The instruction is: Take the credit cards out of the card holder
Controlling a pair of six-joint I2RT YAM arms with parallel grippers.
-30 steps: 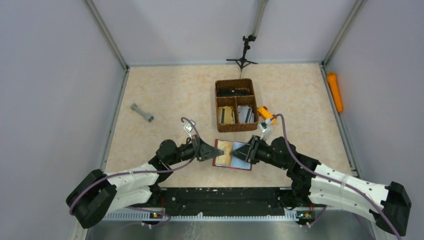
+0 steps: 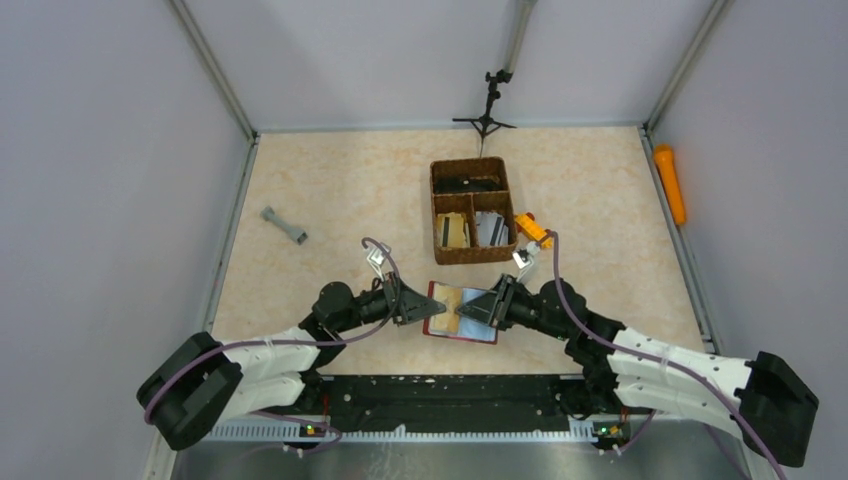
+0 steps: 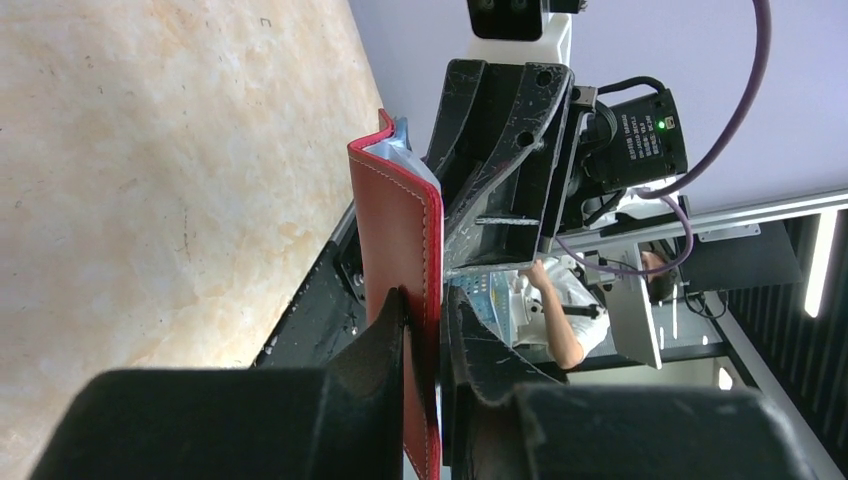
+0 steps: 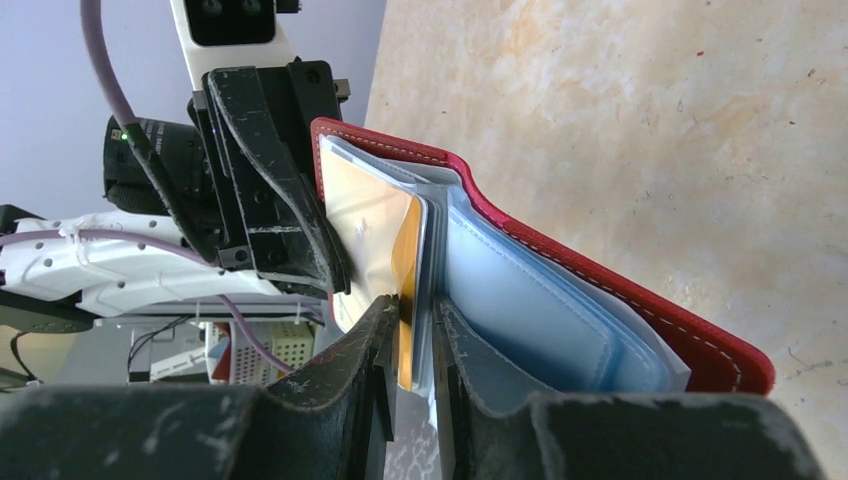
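The open card holder (image 2: pixel 451 303), red outside with clear sleeves, is spread between my grippers. In the left wrist view its red cover (image 3: pixel 395 230) stands on edge between the fingers of my left gripper, which is shut on it. On the other side, my right gripper has its fingertips around the sleeve edges at the holder's middle. A yellow card (image 4: pixel 407 245) bows out there, its edge running down between those fingers. Whether they press on it cannot be told. Light-blue sleeves (image 4: pixel 540 310) lie to the right of them.
A wicker basket (image 2: pixel 475 256) stands just behind the holder, with yellow cards (image 2: pixel 453 231) and whitish cards (image 2: pixel 492 229) in its front compartments. An orange toy (image 2: pixel 533 229) sits to its right. A grey wrench-like object (image 2: pixel 285 225) lies far left. Free table surrounds these.
My right arm has shifted slightly left and its wrist has turned a little. The holder's right edge has moved slightly left with it. My left arm has hardly moved.
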